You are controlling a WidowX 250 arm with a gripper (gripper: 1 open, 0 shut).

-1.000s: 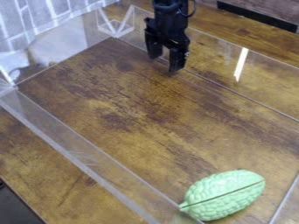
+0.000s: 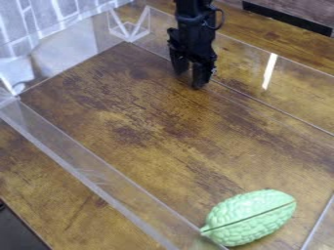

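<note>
A black robot arm reaches down from the top centre, its gripper (image 2: 192, 70) low over the far part of a dark wooden surface, inside a clear-walled enclosure. The fingers are dark and small against the wood, so how far apart they stand is hard to tell, and nothing can be made out between them. A pale green, textured oval object (image 2: 248, 217) with a lengthwise groove lies at the front right, far from the gripper.
The clear enclosure wall (image 2: 92, 171) runs along the left, back and right of the wooden floor. The middle of the floor is bare. A white gridded curtain (image 2: 33, 29) hangs at the top left.
The gripper has shifted slightly right and down over the last second. The green object has not moved.
</note>
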